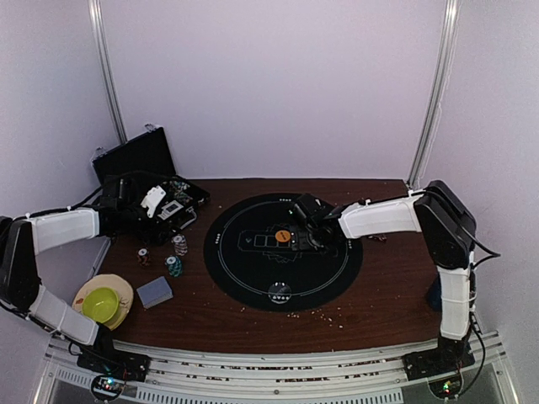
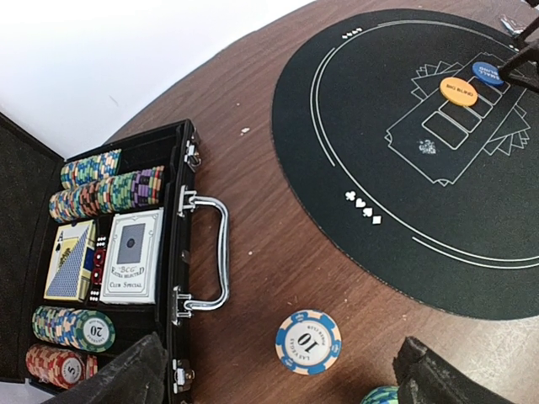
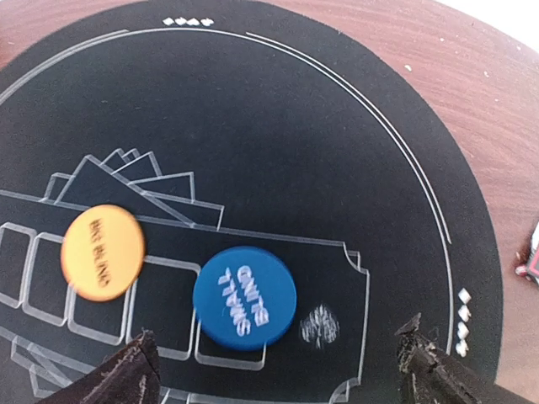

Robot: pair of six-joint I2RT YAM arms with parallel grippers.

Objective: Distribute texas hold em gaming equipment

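Observation:
On the round black mat (image 1: pixel 244 282) lie two markers, an orange big blind disc (image 3: pixel 103 252) and a blue small blind disc (image 3: pixel 244 298), side by side. My right gripper is open above the mat, nothing between its fingers, and its arm hides the blue disc in the top view. A dark round shape with white marks is near the mat's front edge. My left gripper stands open near the chip case (image 2: pixel 173 337), which holds chip rows, card decks and red dice. Below it are a blue-and-white 10 chip (image 2: pixel 308 342) and a green chip (image 2: pixel 381 395), partly cut off.
At the front left are a green bowl (image 1: pixel 101 304) on a plate (image 1: pixel 125 290) and a blue box (image 1: pixel 155 292). Chip stacks (image 1: pixel 173 266) stand between case and mat. A dark cup (image 1: pixel 433 295) sits at the right edge. The front right table is mostly clear.

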